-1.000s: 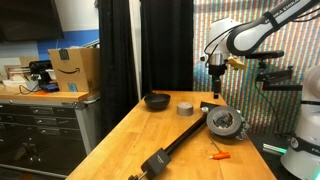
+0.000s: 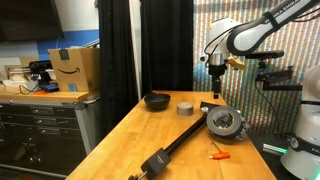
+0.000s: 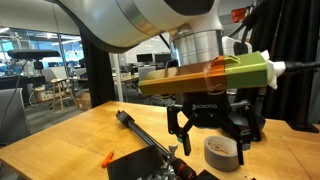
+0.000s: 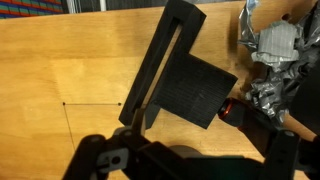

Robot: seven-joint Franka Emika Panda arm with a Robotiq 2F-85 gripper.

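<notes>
My gripper hangs over the table with its fingers spread wide and nothing between them. Below, in the wrist view, lie a long black slotted bar [image 4: 160, 62] and a flat black square piece [image 4: 193, 88]. Crumpled silver material [image 4: 275, 45] sits to their right. From the side, the gripper [image 3: 212, 132] appears above a grey tape roll [image 3: 222, 152] and the long black bar [image 3: 140, 130]. Exterior view 1 has the gripper [image 2: 216, 82] raised clear of the tabletop, over its right side.
A large round silver-grey object [image 2: 225, 122] stands at the table's right edge, with an orange-handled tool [image 2: 220, 155] nearby. Farther back are a black pan [image 2: 157, 101] and the tape roll [image 2: 185, 108]. The left part of the wooden table [image 2: 125, 140] is bare.
</notes>
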